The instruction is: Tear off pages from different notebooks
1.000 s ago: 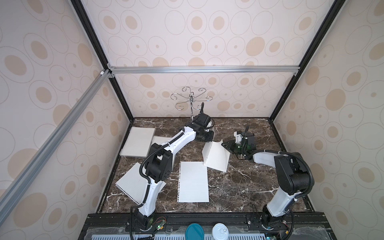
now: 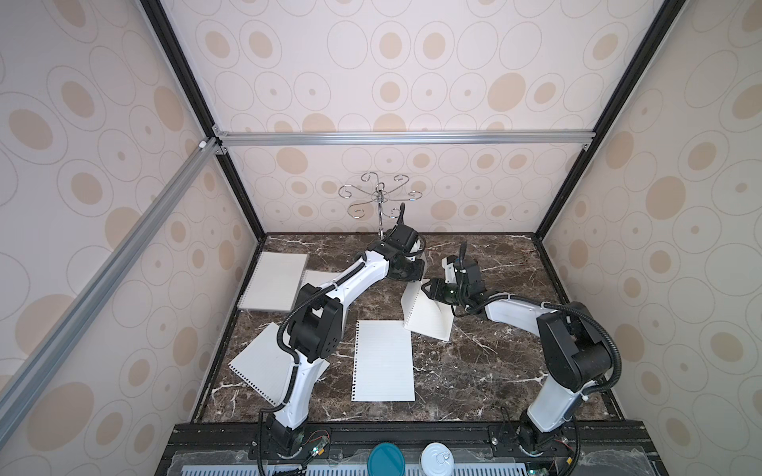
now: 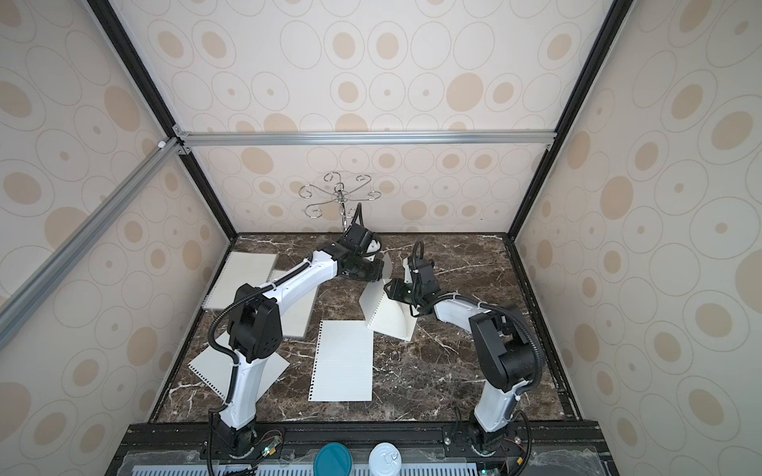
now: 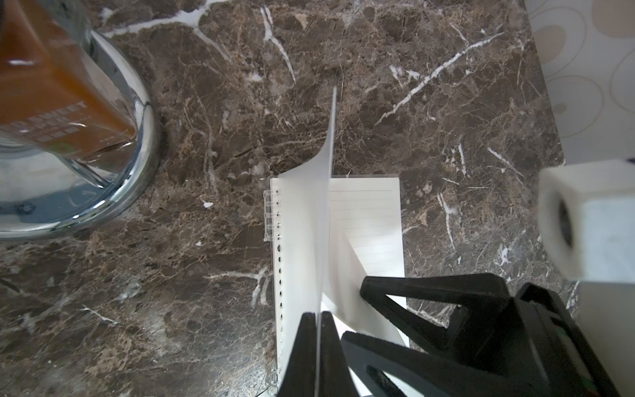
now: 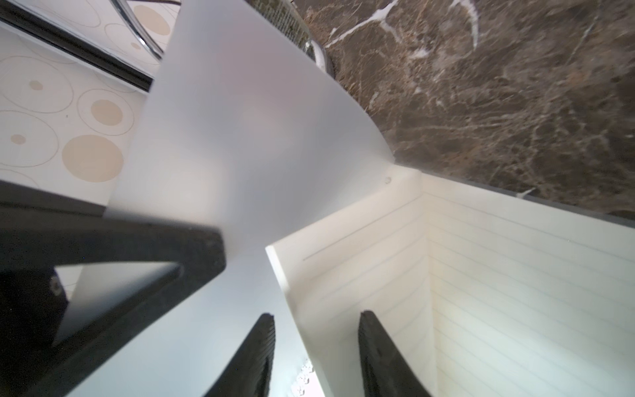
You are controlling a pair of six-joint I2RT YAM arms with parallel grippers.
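An open spiral notebook (image 2: 428, 321) lies at the centre back with pages raised. My left gripper is shut on a thin upright cover sheet (image 4: 307, 218), translucent white, held above the spiral side. My right gripper stands open at the raised lined page (image 5: 350, 258), whose folded edge runs between its fingertips. In the left wrist view the right gripper's black fingers (image 4: 430, 287) reach over the notebook from the right, close to my left fingers.
Other white notebooks (image 2: 270, 281) lie at the left, and another (image 2: 381, 361) at the front centre. A chrome stand (image 4: 132, 185) with an orange item (image 4: 66, 92) is just behind-left. The right part of the marble table (image 2: 500, 373) is bare.
My right gripper has moved leftward over the notebook to the raised pages, close to my left gripper. The left arm has stayed still.
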